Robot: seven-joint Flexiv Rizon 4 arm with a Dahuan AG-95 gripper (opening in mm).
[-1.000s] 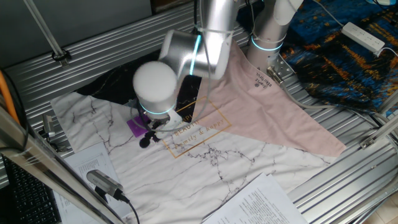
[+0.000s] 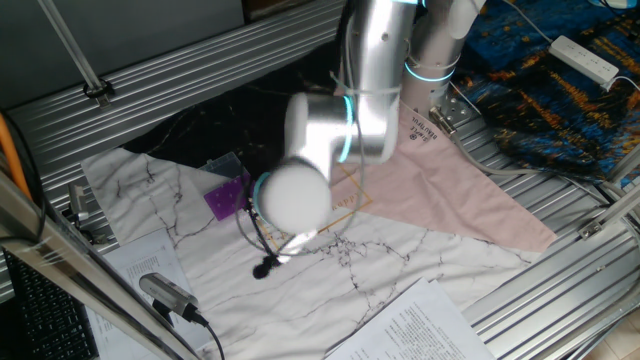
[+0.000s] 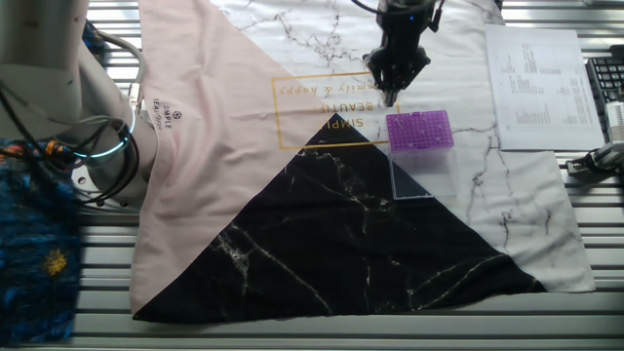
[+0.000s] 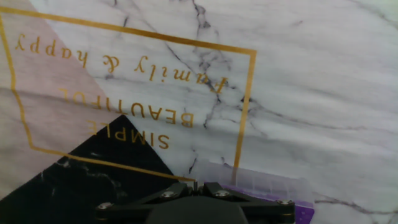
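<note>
My gripper points downward over the cloth, close to the purple rack's upper left corner in exterior view 2. Its fingertips come together at the bottom of the wrist view, with nothing visible between them. The purple rack, dotted with small holes, lies on the cloth with a clear plastic box or lid adjoining it. In the wrist view, a clear edge and a purple corner show behind the gripper, which hides the rest. From exterior view 1 the arm covers the gripper's fingers.
A pink, black and white marbled cloth with gold lettering covers the table. Printed papers lie at its edge, with a keyboard and a small grey device on the other side. The marbled white area is largely clear.
In exterior view 1, the arm's rounded end has moved right and toward the bottom of the picture, away from the purple rack. The rack stays in place and is less covered.
</note>
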